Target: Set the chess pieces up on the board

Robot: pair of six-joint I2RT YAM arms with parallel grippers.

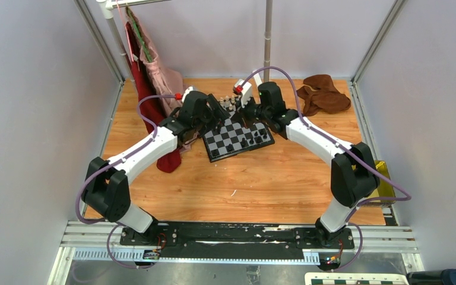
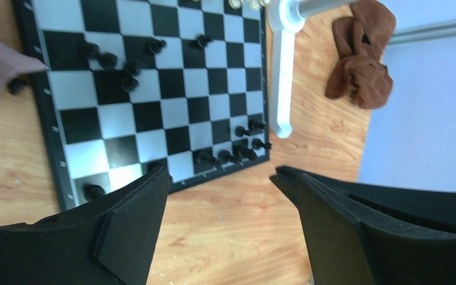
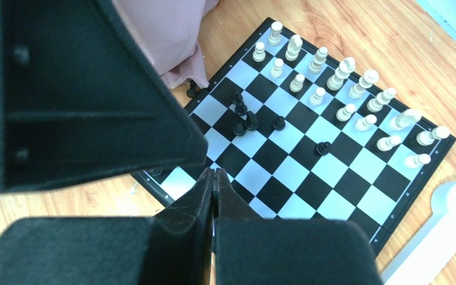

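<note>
The chessboard (image 1: pixel 225 142) (image 3: pixel 297 172) lies mid-table. White pieces (image 3: pixel 344 70) stand in two rows along one edge in the right wrist view. Several black pieces stand scattered mid-board, others along an edge in the left wrist view (image 2: pixel 225 157). A loose black piece (image 2: pixel 16 85) lies beside the board by the pink cloth. My left gripper is over the board, fingers apart with nothing visible between. My right gripper hangs over the board, its fingertips together and empty. Both grippers are close together in the top view.
Pink (image 1: pixel 161 80) and red (image 1: pixel 166 159) garments hang at the left, reaching the table beside the board. A brown cloth (image 1: pixel 323 95) lies back right; a yellow bin (image 1: pixel 381 184) sits front right. The front middle of the table is clear.
</note>
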